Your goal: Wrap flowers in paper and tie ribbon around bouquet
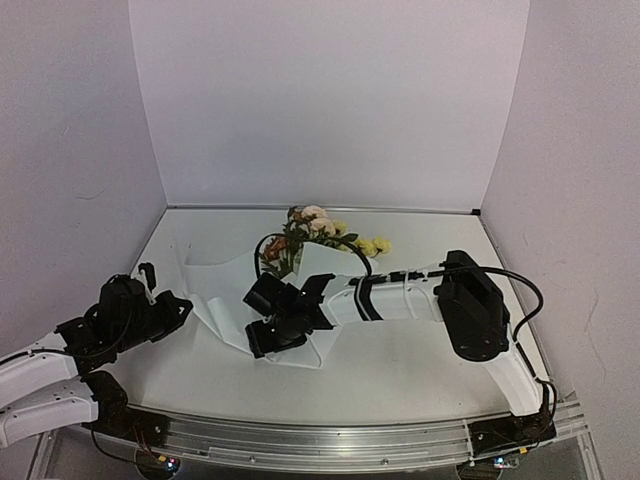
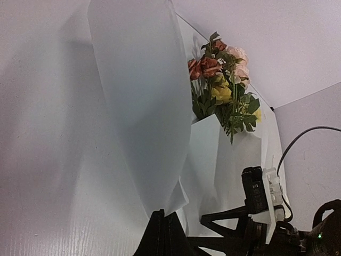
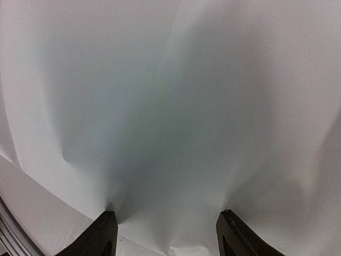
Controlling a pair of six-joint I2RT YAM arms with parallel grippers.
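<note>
The flowers [image 1: 315, 225], in orange, pink and yellow with green leaves, lie at the back of the table on white wrapping paper [image 1: 225, 318]. In the left wrist view, one side of the paper [image 2: 144, 101] is raised and narrows down to my left gripper, which is shut on its edge. My right gripper stands open over the paper, its two fingers [image 3: 96, 234] wide apart with nothing visibly gripped between them. From above, the right arm covers the paper's middle and the stems.
A metal rail [image 1: 320, 440] runs along the table's front edge. Walls close in the back and both sides. Bare table [image 1: 420, 370] shows in front of the right arm.
</note>
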